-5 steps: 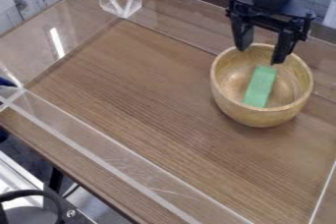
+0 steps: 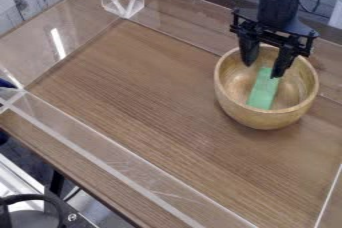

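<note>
A wooden bowl (image 2: 234, 102) sits at the right of the table, with a pale green oblong object (image 2: 263, 89) lying inside it. My black gripper (image 2: 266, 56) comes down from the top right, its fingers spread at the bowl's back rim, above the green object's far end. Nothing shows clearly between the fingers, though the area just beneath them is partly hidden.
The wooden table (image 2: 134, 112) is largely clear to the left and front of the bowl. A translucent angular piece (image 2: 120, 0) stands at the back left. A dark round object with cables (image 2: 27, 212) lies at the lower left corner.
The gripper has moved slightly down toward the inside of the bowl, and its fingers appear somewhat closer together than before. The bowl and green object are in the same place.
</note>
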